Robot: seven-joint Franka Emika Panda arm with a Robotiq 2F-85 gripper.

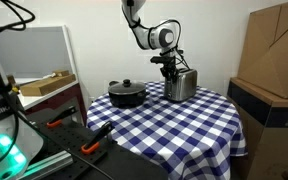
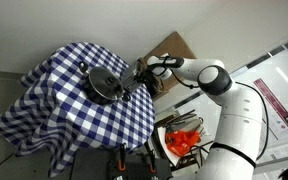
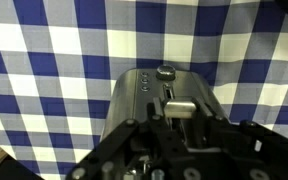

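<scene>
A silver toaster stands on the blue-and-white checked cloth, its metal body and round knob showing in the wrist view. At its near end, my gripper points down, close against the metal. The wrist view shows the gripper shut on a small pale piece at the toaster's end, which looks like its lever. My fingers and the arm cover part of the toaster, so exactly how the piece joins it cannot be seen.
A dark lidded pot sits left of the toaster, clear of it. The front of the checked cloth is bare. Stacked brown cardboard boxes stand beyond the table's right side.
</scene>
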